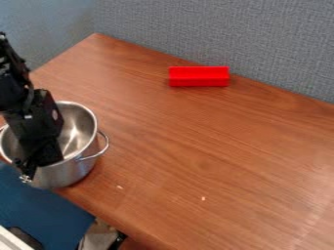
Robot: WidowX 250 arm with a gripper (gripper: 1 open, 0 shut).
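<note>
A steel pot (76, 168) with side handles sits at the left front edge of the wooden table, partly over that edge. My black gripper (37, 161) reaches down from the left into the pot, its lower end over the pot's left part; whether its fingers are shut or grasp anything is hard to tell, as they are dark and overlap. A red block (198, 76) lies at the back of the table.
The wooden table (222, 166) is clear across its middle and right. A grey fabric wall (248, 39) runs behind it. Below the left front edge is a blue object (46, 215).
</note>
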